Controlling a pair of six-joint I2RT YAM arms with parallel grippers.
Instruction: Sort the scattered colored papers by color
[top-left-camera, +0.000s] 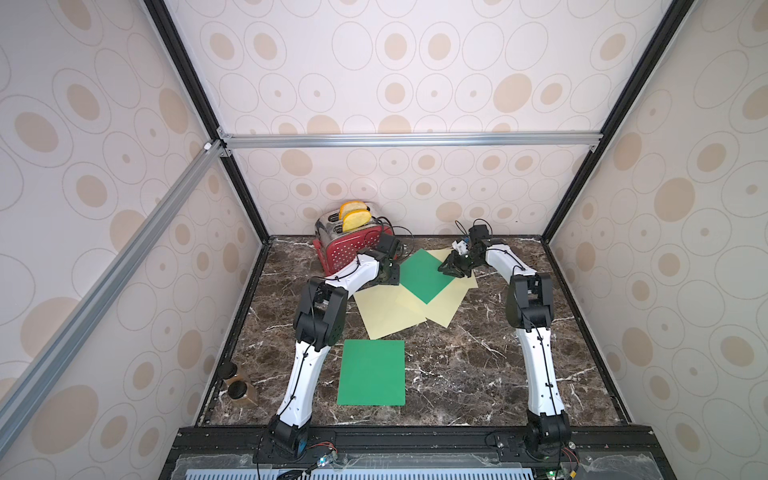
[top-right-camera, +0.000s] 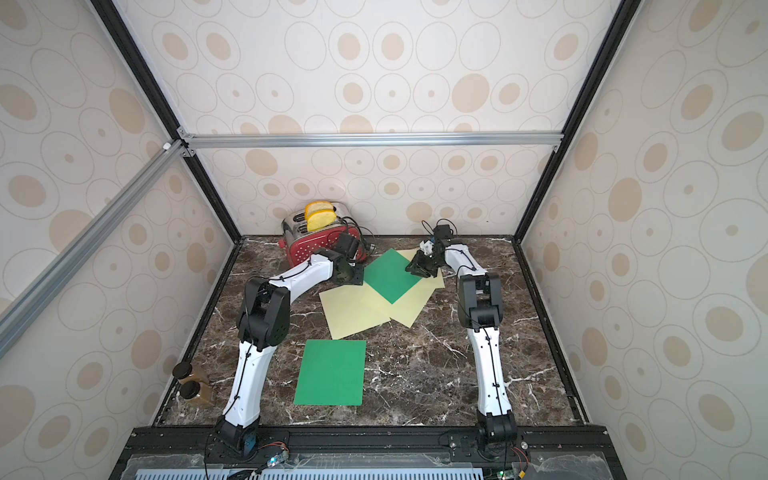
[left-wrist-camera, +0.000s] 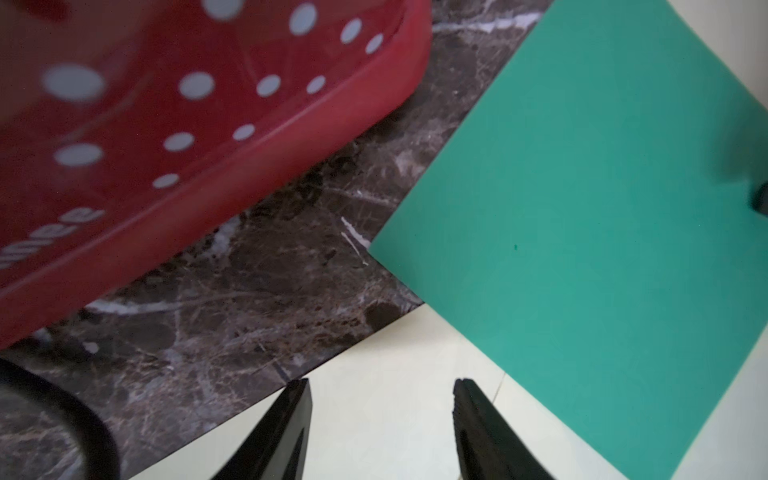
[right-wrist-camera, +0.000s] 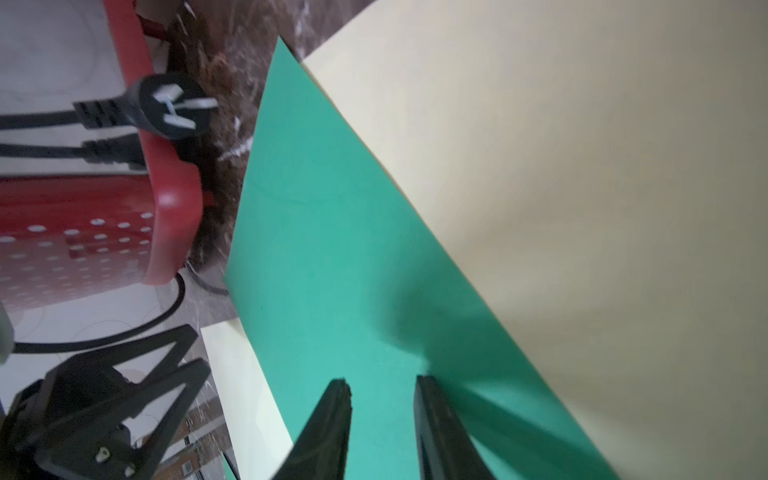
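One green sheet (top-left-camera: 425, 277) lies turned like a diamond over cream papers at the back. A cream sheet (top-left-camera: 389, 310) fans out in front of my left gripper, which stands open above it with nothing between its fingers. Another cream sheet (right-wrist-camera: 576, 200) sits partly under the green one, on its right side. Over the green sheet, the fingers of my right gripper show a small gap with green behind it; whether they pinch the paper is unclear. A second green sheet (top-left-camera: 372, 373) rests flat and alone near the front.
A red dotted toaster (top-left-camera: 348, 249), holding yellow slices, stands close behind the left gripper. Black cables and a plug (right-wrist-camera: 172, 105) hang at its side. Two dark-lidded jars (top-left-camera: 240, 392) stand at the front left. The right front table (top-left-camera: 472, 368) is clear.
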